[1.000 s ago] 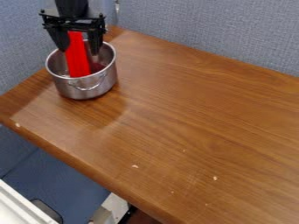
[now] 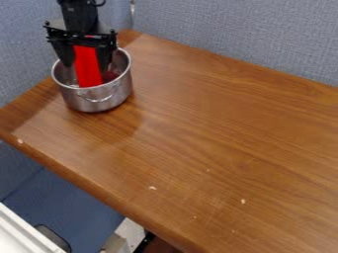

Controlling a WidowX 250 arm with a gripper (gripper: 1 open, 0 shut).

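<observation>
A steel pot (image 2: pixel 95 97) with a handle stands at the back left corner of the wooden table. A red block (image 2: pixel 87 65) stands upright inside it, rising toward the rim and above. My black gripper (image 2: pixel 81 38) is over the pot, around the top of the red block, its fingers open. Whether they touch the block is hard to tell.
The rest of the wooden table (image 2: pixel 224 128) is bare. Grey padded walls (image 2: pixel 238 30) border it at the back and left. A white object (image 2: pixel 20 232) lies low at the bottom left, off the table.
My gripper has shifted slightly over the pot around the red block's top. The pot has stayed in place.
</observation>
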